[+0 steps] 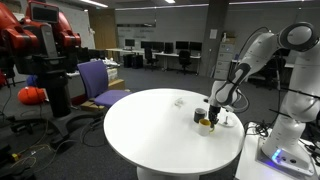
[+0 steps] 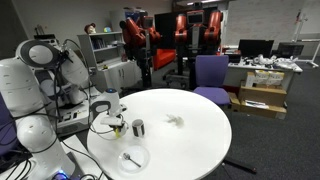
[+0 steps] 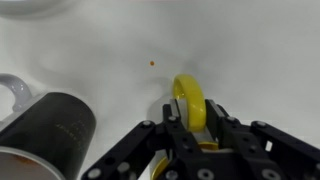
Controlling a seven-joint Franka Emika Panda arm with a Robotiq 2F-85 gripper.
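Observation:
A yellow piece, apparently a cup's handle, lies between the fingertips of my gripper in the wrist view. Just below it, partly covered by the fingers, shows the yellow rim of a cup. The fingers stand close on either side of the yellow piece; whether both press on it is not clear. In exterior view 2 the gripper points down at a small yellow patch near the table's left edge. Exterior view 1 shows the yellow cup low beside the arm, too small for detail.
A dark-walled mug stands close to the left in the wrist view. The metal-looking cup is right of the gripper, and a whitish plate lies nearer the camera. Much of the white table is bare.

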